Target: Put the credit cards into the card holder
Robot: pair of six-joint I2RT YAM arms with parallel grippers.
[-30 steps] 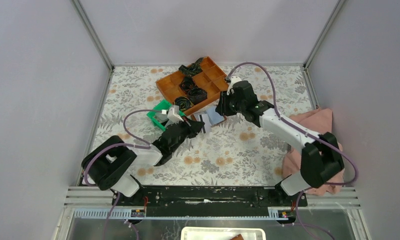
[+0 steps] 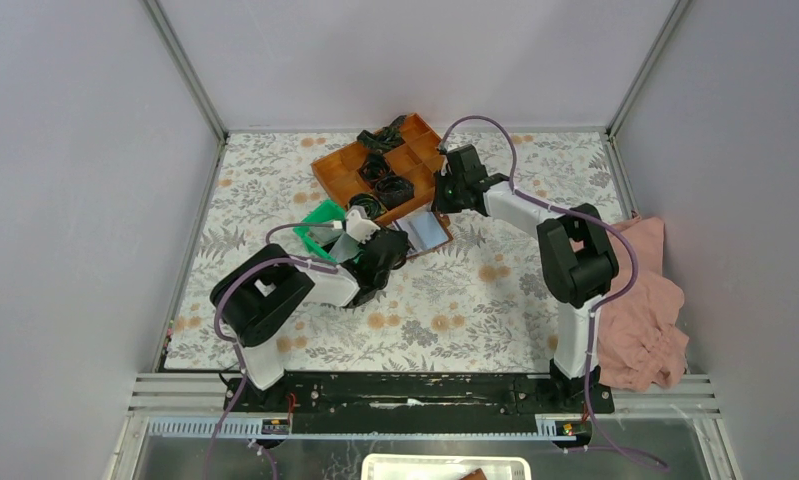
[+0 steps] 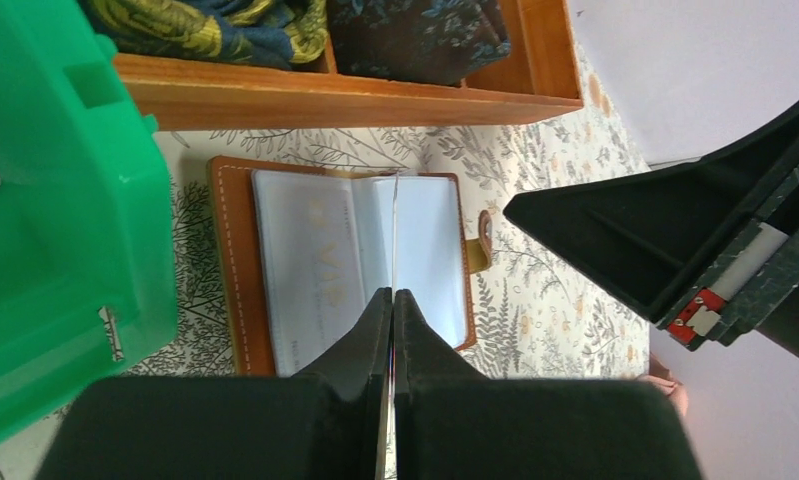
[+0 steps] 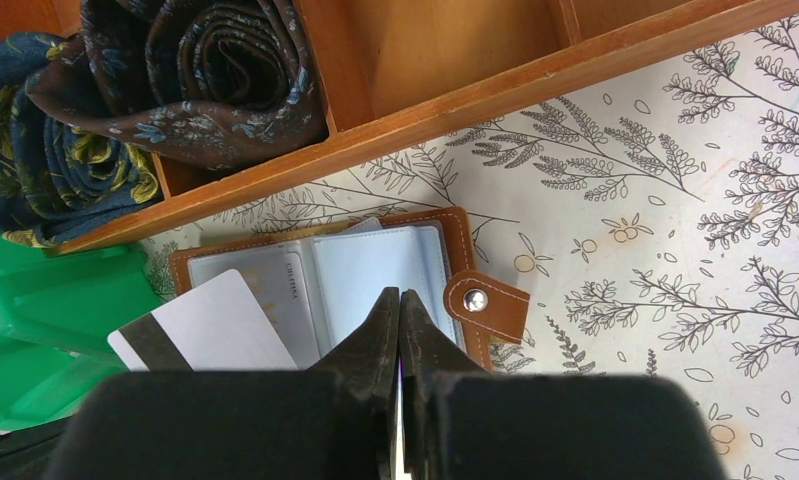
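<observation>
The brown card holder [image 4: 496,300] lies open on the table, its clear sleeves [image 3: 425,260] facing up and its snap strap at the right. A white card [image 4: 225,325] with a dark stripe hangs over the holder's left part in the right wrist view. In the left wrist view that card shows edge-on as a thin line, rising from between the fingertips of my left gripper, shut on it. My right gripper is shut above the holder's right sleeve, with nothing visible between its fingers. I cannot tell whether the card touches a sleeve.
Behind the holder stands a wooden divided box [image 2: 415,155] with rolled cloths in some compartments. The green box [image 3: 125,230] is close on the left, pale items inside. A pink cloth [image 2: 640,330] lies far right. The table's front is clear.
My left gripper and its card have shifted slightly right, over the holder. The right arm has swung inward, while its gripper remains near the holder's right edge and has moved slightly back.
</observation>
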